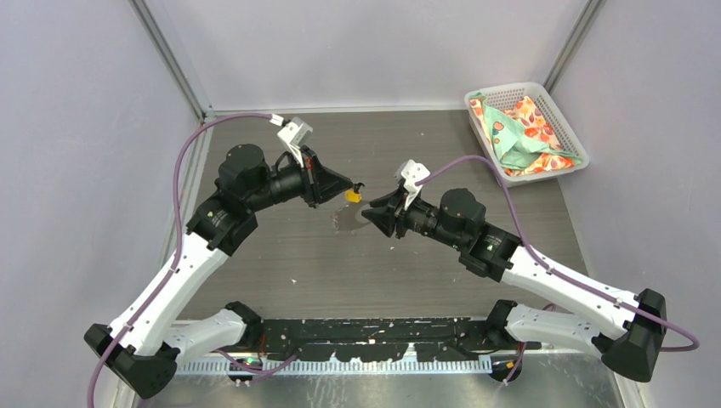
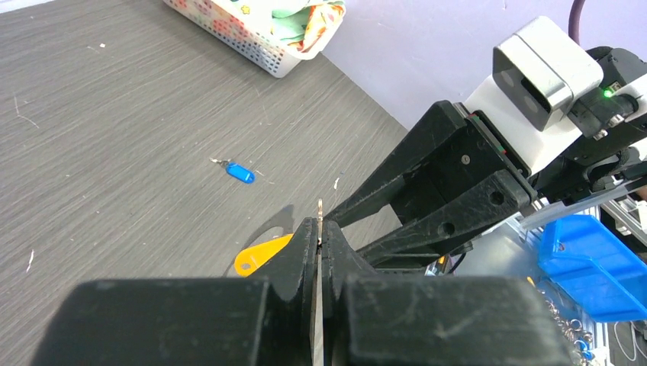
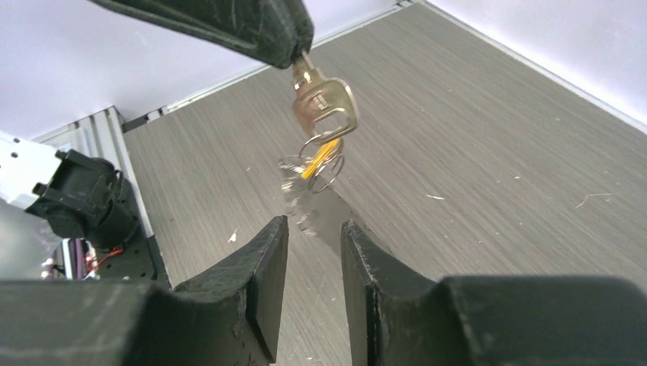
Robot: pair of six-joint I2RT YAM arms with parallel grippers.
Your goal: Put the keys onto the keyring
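My left gripper (image 1: 352, 186) is shut on the blade of a brass key, whose head shows edge-on above the fingertips in the left wrist view. From the hole in the key's head hang thin metal rings (image 3: 326, 174) with a yellow tag, seen nearly edge-on in the right wrist view. A short gap below and right of them stands my right gripper, partly open with nothing between its fingers. Farther off on the table lies a blue tag (image 2: 239, 173) with a small metal piece at its end.
A white basket (image 1: 544, 175) with patterned cloth occupies the back right corner. The left wrist view also shows a blue tray (image 2: 591, 267) at the right, with small metal items near it. The grey tabletop (image 1: 323, 280) around the grippers is mostly bare.
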